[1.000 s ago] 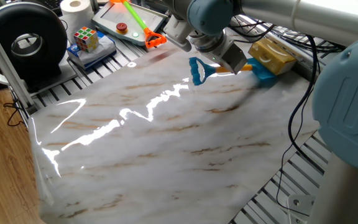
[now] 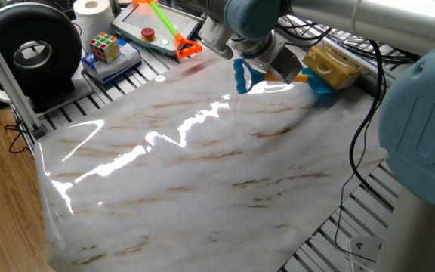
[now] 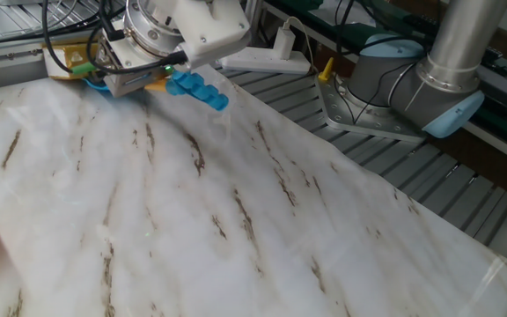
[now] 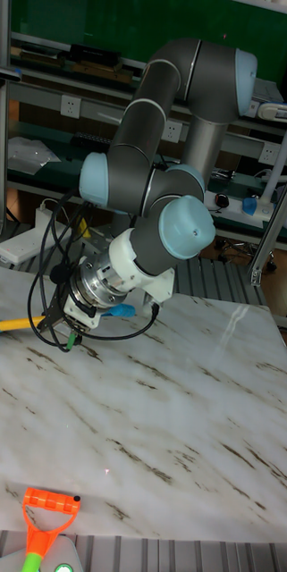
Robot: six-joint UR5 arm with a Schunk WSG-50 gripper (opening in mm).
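Note:
A toy shovel with a blue grip handle (image 2: pixel 242 76), an orange-yellow shaft (image 4: pixel 21 324) and a blue blade (image 2: pixel 320 81) lies across my gripper (image 2: pixel 284 77) near the table's far edge. The shaft comes out on both sides of the gripper, which appears shut on it, though the fingertips themselves are hidden. In exterior view 2 the handle (image 3: pixel 197 90) sticks out to the right of my gripper (image 3: pixel 137 86). The blade reaches close to a yellow box (image 2: pixel 331 66); whether they touch cannot be told.
Most of the marble-patterned tabletop (image 2: pixel 195 189) is clear. A green-and-orange shovel (image 2: pixel 174 32) rests on a grey control panel beyond the edge. A Rubik's cube (image 2: pixel 104 47), a paper roll (image 2: pixel 93 17) and a black round device (image 2: pixel 32 53) stand at the left. Cables hang near the arm.
In exterior view 1, the shovel's handle and shaft have moved slightly up in the picture, together with my gripper. The surrounding objects are unchanged.

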